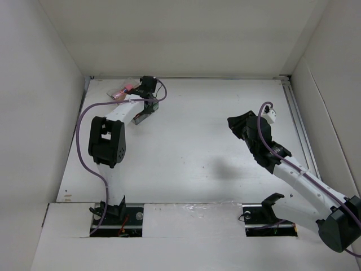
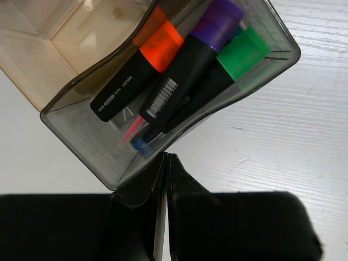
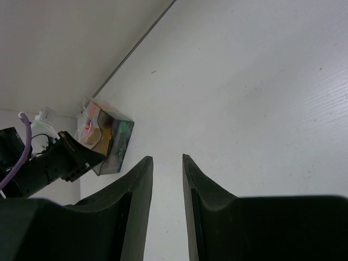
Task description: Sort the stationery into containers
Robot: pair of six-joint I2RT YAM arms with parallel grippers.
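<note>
My left gripper is shut, nothing visible between its fingers, at the near edge of a smoky plastic container (image 2: 109, 168) at the back left of the table. Inside lie an orange-capped marker (image 2: 125, 81), a purple-capped marker (image 2: 179, 76), a green-capped marker (image 2: 239, 54) and thinner pink and blue items. A beige clear compartment (image 2: 87, 27) adjoins it. In the top view the left arm hides much of these containers. My right gripper stands part open at the right, nothing between its fingers.
The middle and right of the white table (image 1: 197, 141) are bare. Walls surround it at the back and both sides.
</note>
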